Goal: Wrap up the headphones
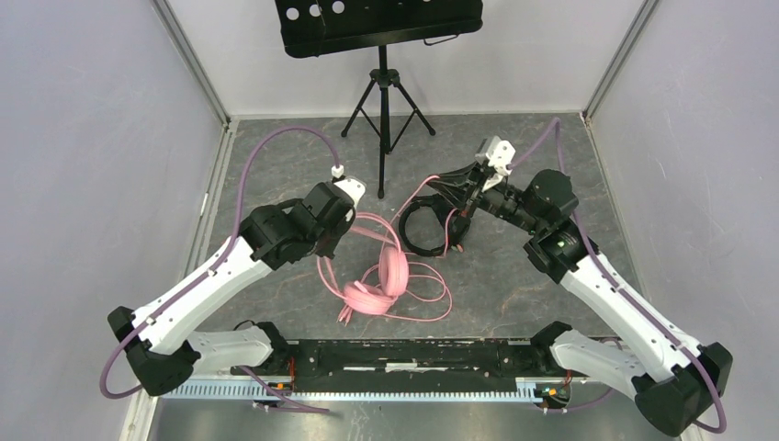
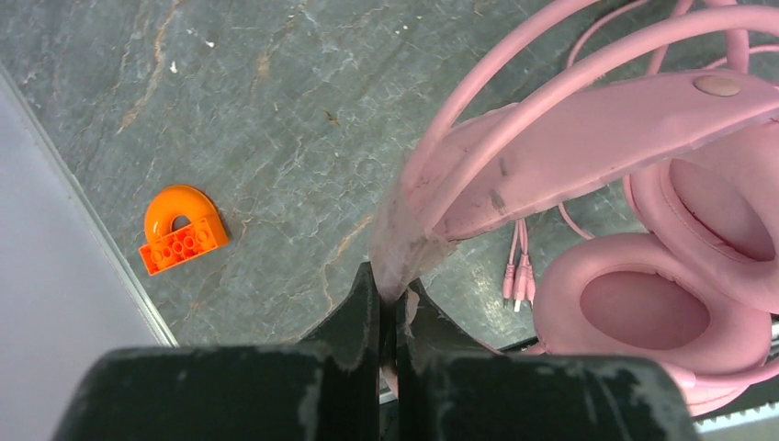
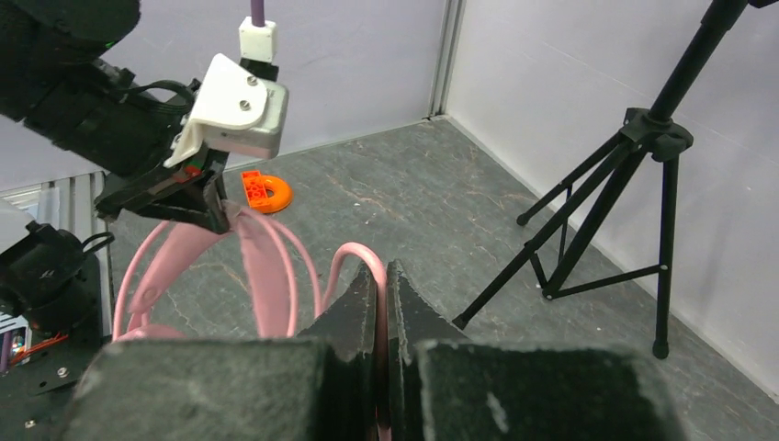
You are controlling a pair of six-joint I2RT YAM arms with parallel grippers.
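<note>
The pink headphones [image 1: 394, 271] are held by the headband [image 2: 597, 138] in my left gripper, shut on it, with the two ear cups [image 2: 648, 331] low at the right of the left wrist view. My right gripper, above and right of the headphones in the top view, is shut on the pink cable [image 1: 418, 188], which arches over its fingertips. Pink plugs [image 2: 516, 276] and loose cable loops [image 1: 432, 294] lie around the cups on the grey floor.
A black music stand [image 1: 384, 101] stands at the back. A black ring-shaped object [image 1: 411, 239] lies behind the headphones at right. An orange toy piece [image 2: 184, 239] lies on the floor at left. Walls bound both sides; the floor's far right is clear.
</note>
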